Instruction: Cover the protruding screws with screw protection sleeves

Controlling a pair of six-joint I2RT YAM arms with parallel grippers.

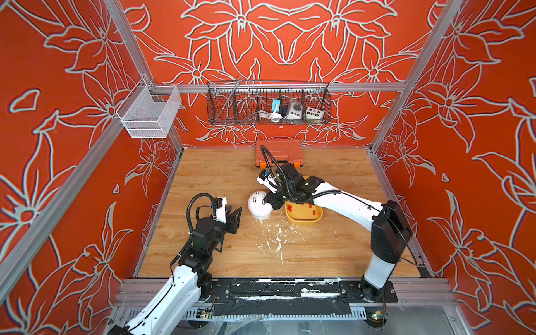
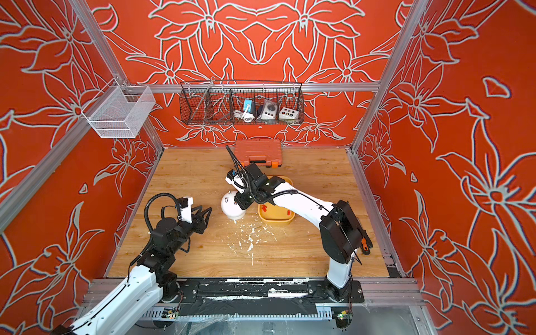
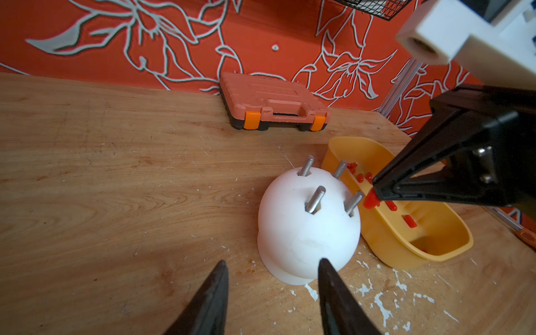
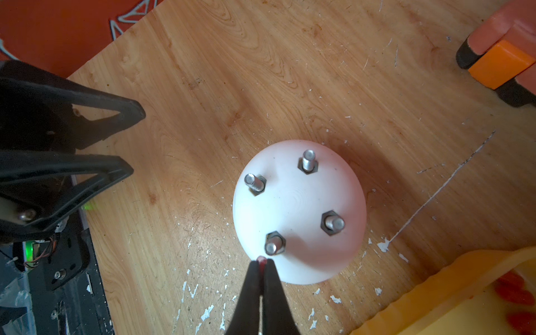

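A white dome (image 3: 296, 234) with four bare metal screws (image 4: 308, 162) sits on the table. My right gripper is shut on a small red sleeve (image 3: 371, 199), held beside the nearest right screw in the left wrist view, just outside that screw's tip. My left gripper stands open at the dome's front left, nothing between its fingers. A yellow tray (image 3: 452, 251) right of the dome holds several more red sleeves.
An orange case (image 1: 279, 148) lies at the back of the table. A wire basket (image 1: 234, 103) hangs on the back wall. The table's left part is clear; white scuff marks show in front of the dome.
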